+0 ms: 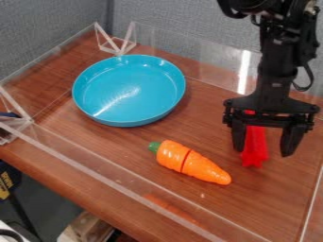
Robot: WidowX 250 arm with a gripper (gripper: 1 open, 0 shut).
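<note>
My black gripper [263, 141] hangs at the right, pointing down with its fingers spread open on either side of a red block [252, 153] lying on the wooden surface. The block is partly hidden behind the gripper's body; I cannot tell whether the fingers touch it. An orange toy carrot [195, 165] with a green tip lies left and forward of the block. A blue plate [130, 88] sits at the back left.
Clear acrylic walls [190, 45] border the wooden surface [113, 161]. The area between plate and carrot is bare, as is the front right corner.
</note>
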